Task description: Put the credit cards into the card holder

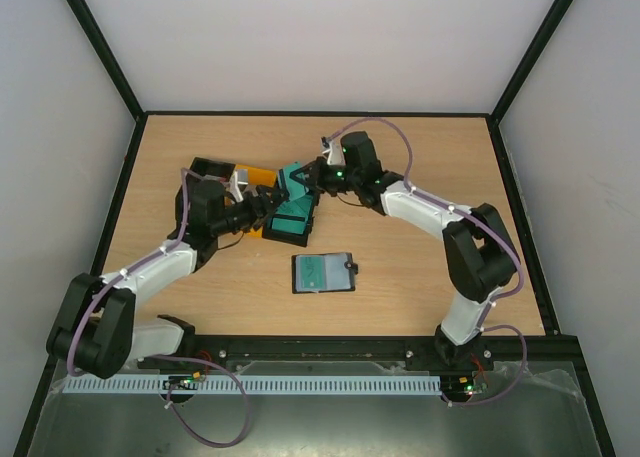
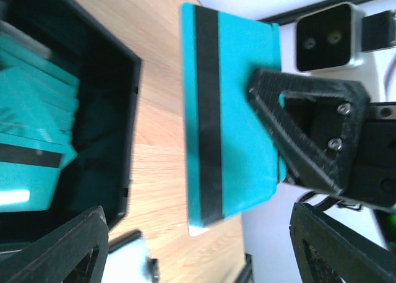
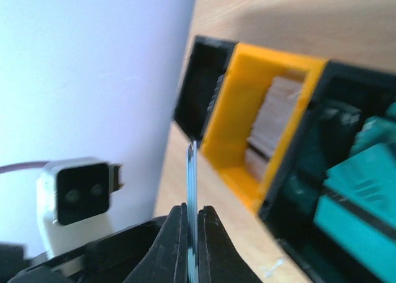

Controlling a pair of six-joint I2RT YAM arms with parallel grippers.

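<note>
A teal card with a black stripe is pinched in my right gripper, raised above the bins; the right wrist view shows it edge-on as a thin card (image 3: 192, 208) between the closed fingers. My left gripper is open and faces the card, its fingers well apart and nothing between them. More teal cards (image 2: 31, 122) lie loose in a black bin. The card holder (image 1: 340, 272) lies flat in the middle of the table, open, with a teal card (image 1: 312, 272) showing in its left part.
Beside the teal cards' black bin (image 3: 281, 230) stand a yellow bin (image 3: 235, 128) with pale cards and another black bin (image 3: 201, 85) at the end of the row. The table's right side is bare.
</note>
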